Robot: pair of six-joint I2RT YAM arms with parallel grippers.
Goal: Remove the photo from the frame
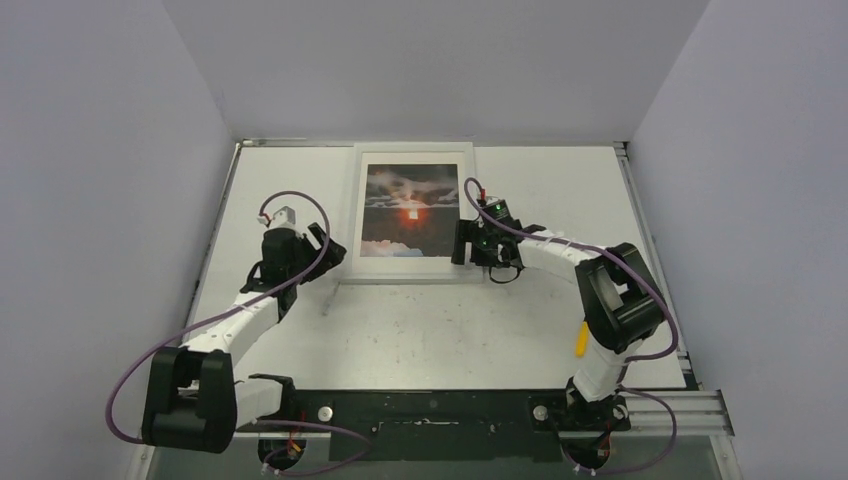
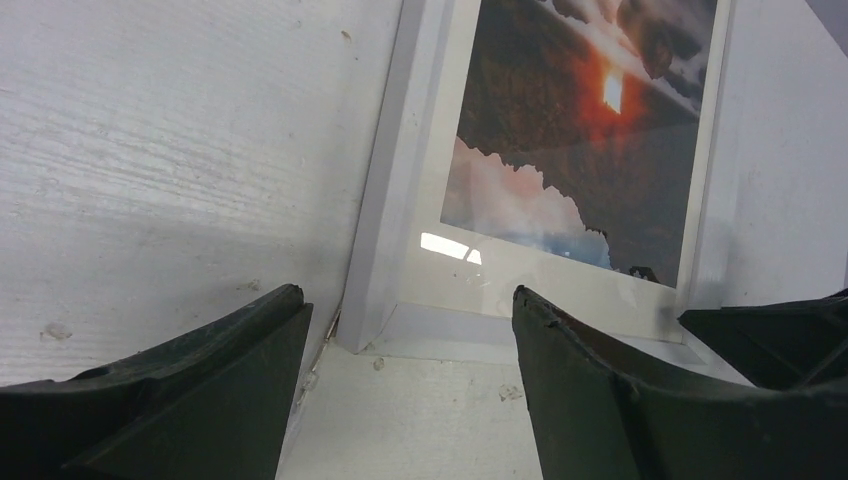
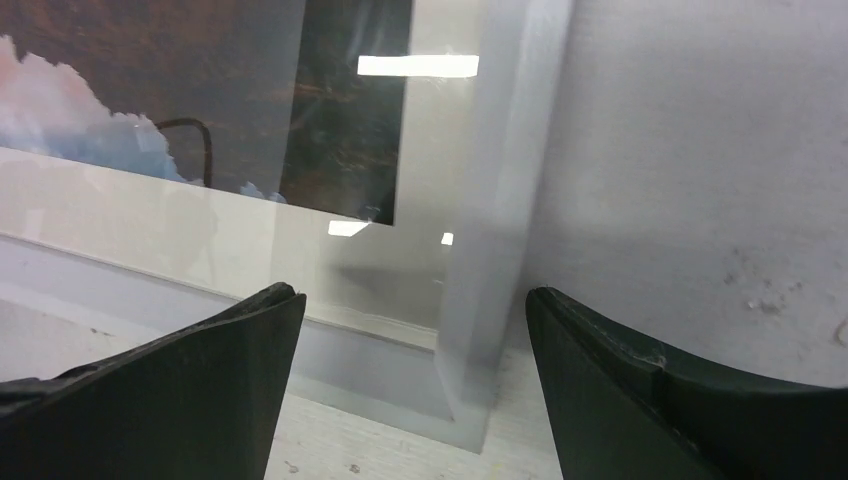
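A white picture frame point(image 1: 357, 215) lies flat at the back middle of the table, with a sunset photo point(image 1: 410, 212) inside a pale mat behind a reflective cover. By the frame's left side, near its front corner, my left gripper point(image 1: 336, 245) stands open; its fingers point(image 2: 235, 365) hold nothing. Over the front right corner hovers my right gripper, open as well, with the frame's right edge visible between its fingers. Whether either gripper touches the frame cannot be told.
A yellow object point(image 1: 582, 339) rests on the right of the white table point(image 1: 420, 340), close to the right arm. Bare tabletop stretches in front of the frame and to both sides. Grey walls enclose the area.
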